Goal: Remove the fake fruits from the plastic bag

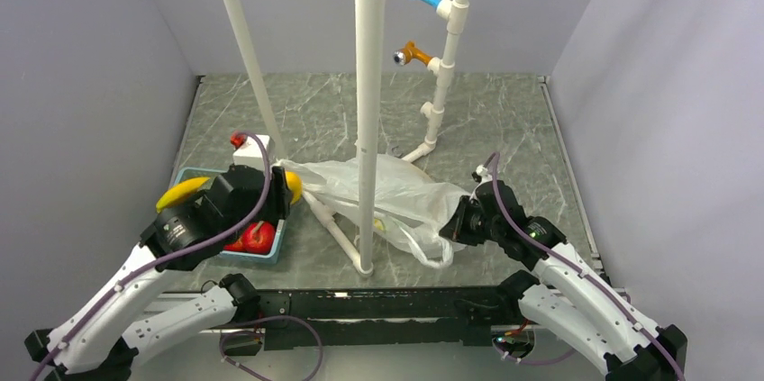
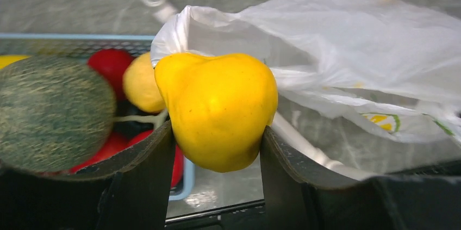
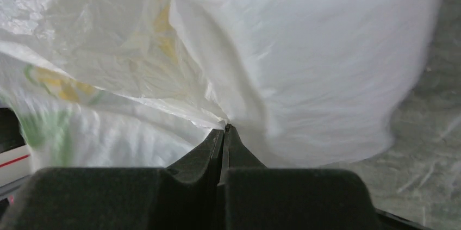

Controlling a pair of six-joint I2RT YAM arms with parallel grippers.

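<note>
My left gripper is shut on a yellow fruit, one finger pressed to each side. In the top view, the gripper hovers over the right part of the blue basket, and the yellow fruit peeks out beside it. The white plastic bag stretches leftward over the counter, and its left end touches or lies just behind the fruit in the left wrist view. At the bag's right side, my right gripper is shut on its thin film. The bag's inside is mostly hidden.
Inside the basket lie a large green fruit, a yellow banana, red fruits and a smaller yellow one. A tall white pipe rises in front of the bag. Open counter lies behind.
</note>
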